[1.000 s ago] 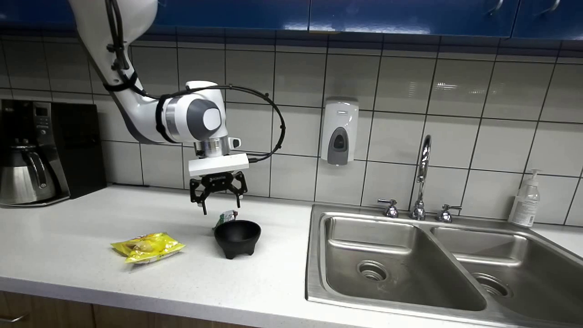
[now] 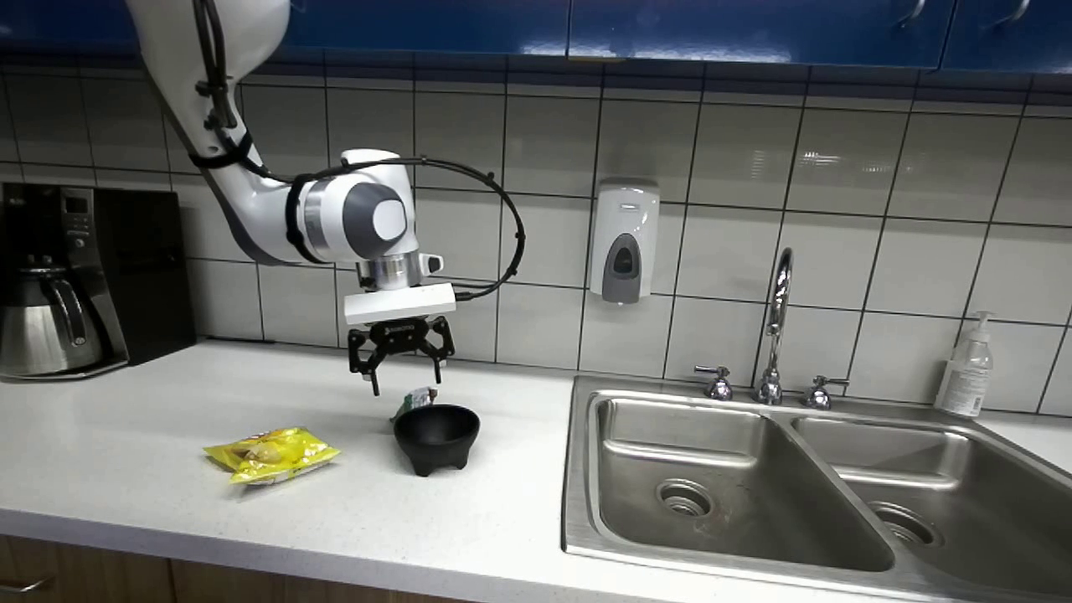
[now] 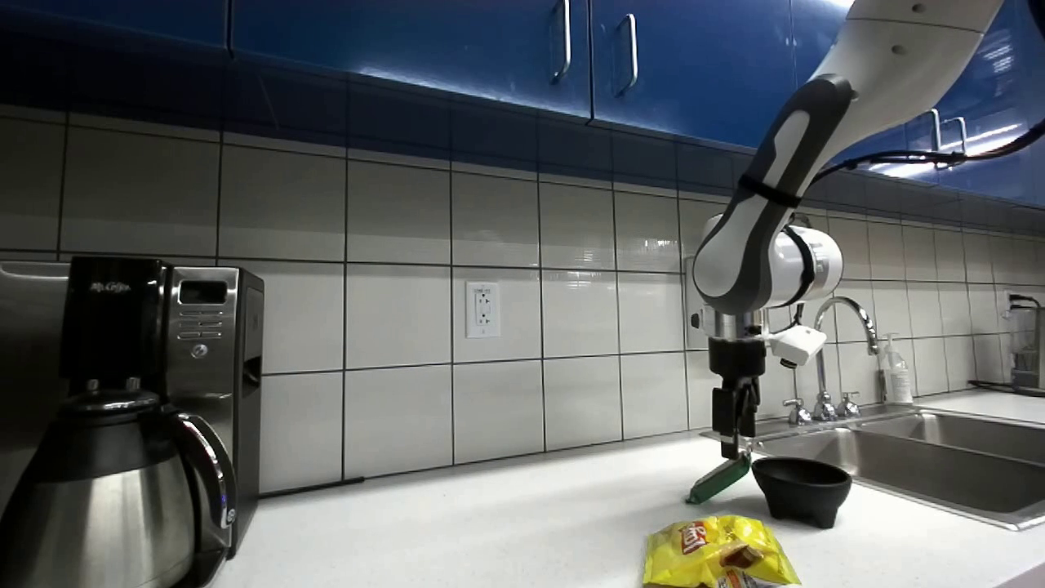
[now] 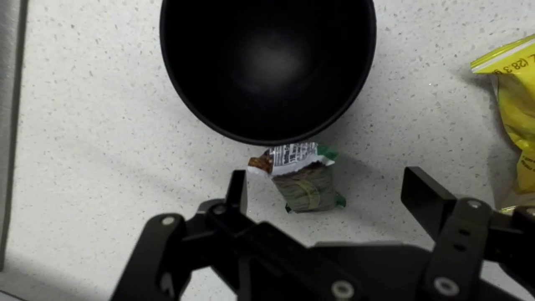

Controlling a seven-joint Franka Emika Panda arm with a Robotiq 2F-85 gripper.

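Observation:
My gripper (image 2: 407, 385) hangs over the counter with its fingers spread wide and empty. Below it, a small green-and-brown snack packet (image 4: 306, 188) leans against the back of a black bowl (image 4: 271, 65); in the wrist view it shows between the two fingers, nearer the left one. Seen from the side, the green packet (image 3: 720, 479) stands tilted beside the bowl (image 3: 803, 487). The bowl (image 2: 437, 438) looks empty from above and rests upright on short feet. A yellow chip bag (image 2: 271, 456) lies flat on the counter, left of the bowl.
The steel double sink (image 2: 579, 482) begins right of the bowl, with a faucet (image 2: 779, 322) behind it. A coffee maker (image 2: 141, 271) stands far left against the tiled wall. Counter (image 2: 121, 442) left of the chip bag is clear.
My gripper has stayed where it was. The packet, bowl and chip bag stay where they were.

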